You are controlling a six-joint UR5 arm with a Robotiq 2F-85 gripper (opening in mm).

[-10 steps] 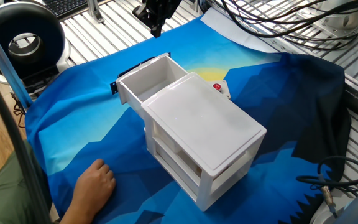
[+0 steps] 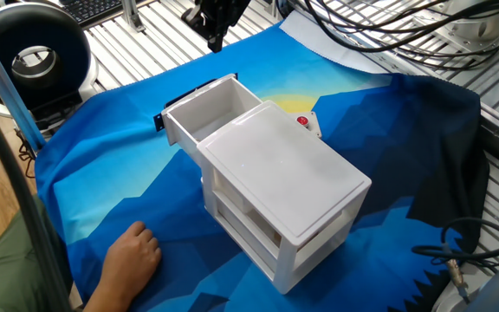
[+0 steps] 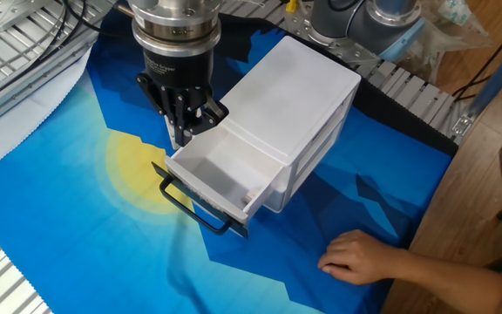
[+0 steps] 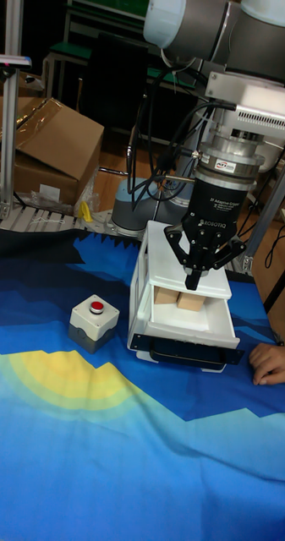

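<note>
A white drawer cabinet (image 2: 284,169) stands on the blue cloth with its top drawer (image 2: 173,130) pulled out. That drawer has a black handle (image 3: 190,208) on its front. In exterior view 3, light wooden blocks (image 4: 189,300) lie inside towards the back of the drawer, partly hidden by the cabinet top. My black gripper (image 4: 195,283) points down above the drawer area in that view, its fingers together and nothing showing between them. Exterior view 1 has only the gripper's lower end (image 2: 216,43), at the top edge, apart from the drawer.
A box with a red button (image 4: 96,308) stands beside the cabinet. A person's hand (image 3: 353,256) rests on the cloth (image 3: 260,270) on the cabinet's other side. Cables (image 2: 379,26) hang at the back right in exterior view 1. The cloth in front of the drawer is clear.
</note>
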